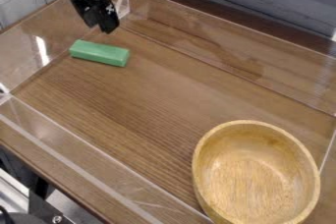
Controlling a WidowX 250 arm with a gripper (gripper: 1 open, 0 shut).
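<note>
My gripper (94,14) is at the top left of the camera view, a dark shape with light parts, open. Below it a flat green block (98,53) lies on the wooden surface (171,105), apart from the gripper. Anything small under the gripper is too small to tell.
A large yellow oval bowl (256,174) stands at the lower right. The middle and upper right of the surface are clear. The surface's edges run along the left and top right.
</note>
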